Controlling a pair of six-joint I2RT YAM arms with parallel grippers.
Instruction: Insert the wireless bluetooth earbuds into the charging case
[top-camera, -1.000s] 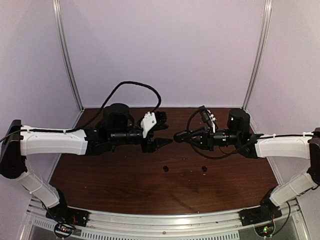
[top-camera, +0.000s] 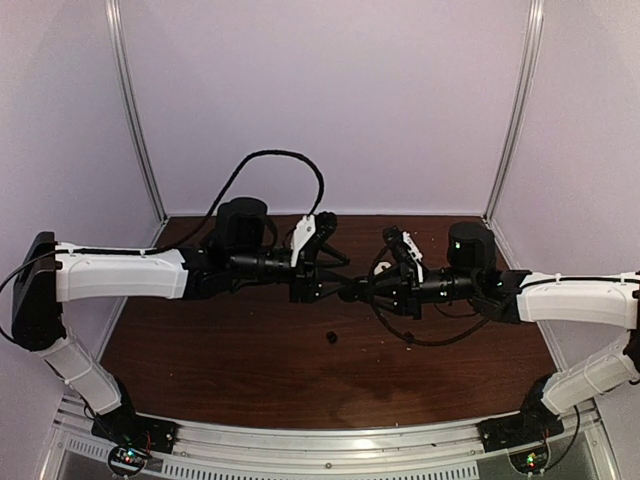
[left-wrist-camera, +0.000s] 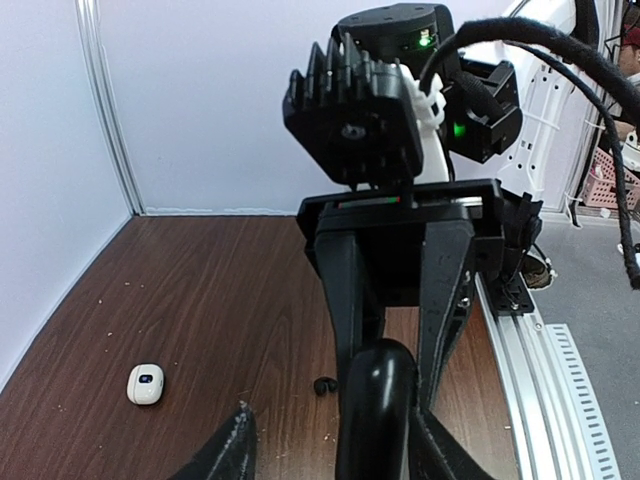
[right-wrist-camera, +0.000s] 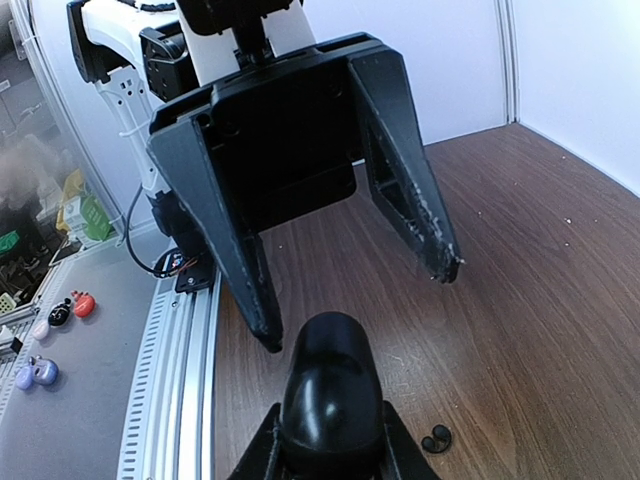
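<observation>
My right gripper is shut on a glossy black charging case (left-wrist-camera: 372, 410), held in mid-air and seen close up in both wrist views. My left gripper is open around the near end of that case, its fingertips apart from each other. Small black earbuds lie on the table beneath, also seen in the left wrist view (left-wrist-camera: 325, 386), and as dark spots in the top view (top-camera: 331, 337).
A white case-like object (left-wrist-camera: 145, 383) lies on the wooden table (left-wrist-camera: 220, 300). The table around it is mostly bare, with white walls at the back and sides.
Both grippers have drawn closer together in the top view, with the left one moving slightly right and the right one's head shifting, the case staying in the right.
</observation>
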